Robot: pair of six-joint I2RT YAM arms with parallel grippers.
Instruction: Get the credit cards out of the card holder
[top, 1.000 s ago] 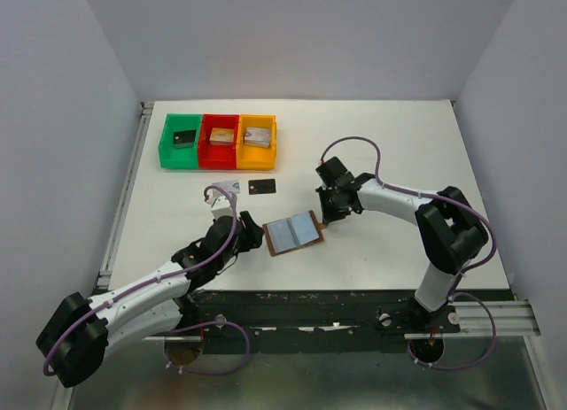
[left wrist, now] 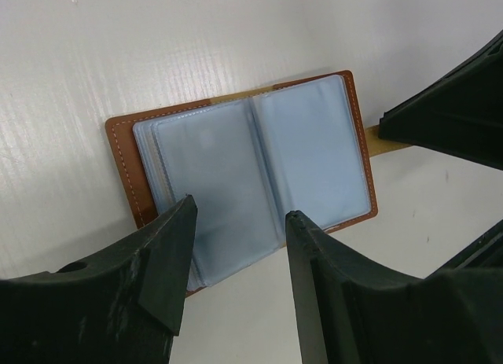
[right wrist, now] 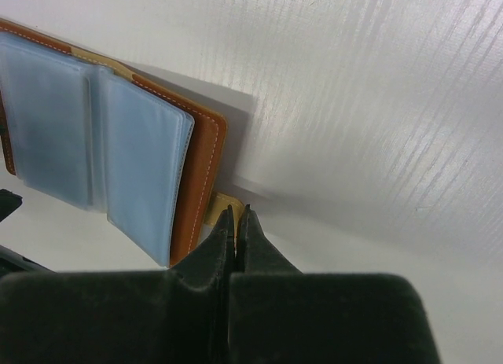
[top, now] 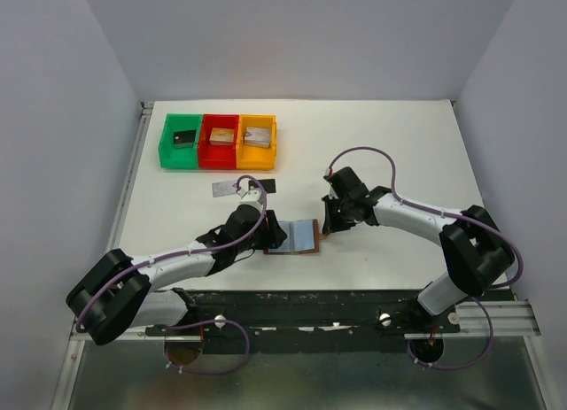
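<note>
The card holder lies spread open at the front middle of the table, brown-edged with pale bluish clear sleeves; I cannot tell whether a card is inside. My left gripper is open over the left sleeve, its fingertips apart and nothing between them. At the holder's right edge, my right gripper is shut on the thin tan strap. A grey card and a black card lie flat on the table behind the holder.
Green, red and yellow bins stand at the back left with small flat items in them. The table's back right is clear. The front edge lies close to the holder.
The card holder has turned from slanted to nearly square as my right gripper came slightly forward with its strap. My left gripper has moved right, over the holder's left part.
</note>
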